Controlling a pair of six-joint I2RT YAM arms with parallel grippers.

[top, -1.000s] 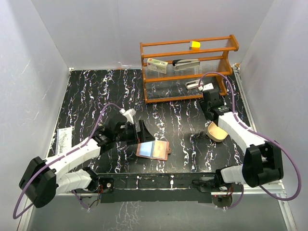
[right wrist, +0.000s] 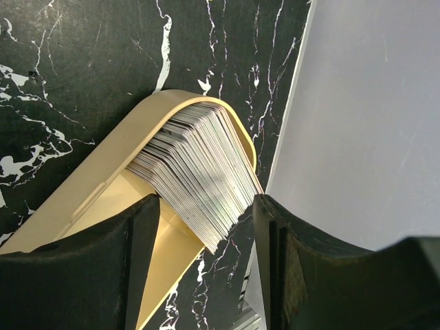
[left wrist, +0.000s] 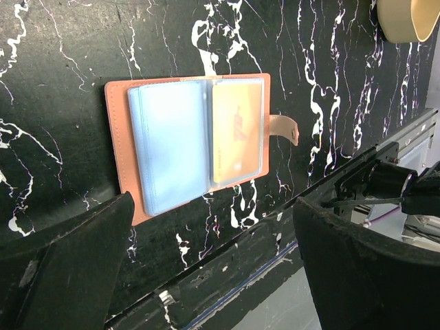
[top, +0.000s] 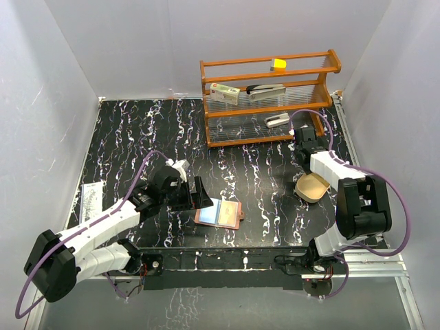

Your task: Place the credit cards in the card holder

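Lying unfolded on the black table, the card holder [left wrist: 119,137] has a tan-orange cover, a light blue left side [left wrist: 168,144] and a clear sleeve with a yellowish card [left wrist: 237,130] on the right. My left gripper is open above it, nothing between its fingers. In the right wrist view a stack of cards [right wrist: 199,172] stands tilted at the far end of a beige oval container [right wrist: 89,185]. My right gripper is open at the stack, its fingertips apart near the cards' near edges; whether they touch is hard to tell.
At the back stands a wooden rack [top: 265,110] holding a box [top: 225,93], staplers [top: 266,91] and a yellow block [top: 278,64]. A white flat object [top: 91,199] lies at the left edge. The table's middle is clear. A wall rises close on the right.
The right arm has shifted right and toward the beige container, its gripper now over the container's far end. My left arm has settled slightly lower and left; the card holder has stayed put.
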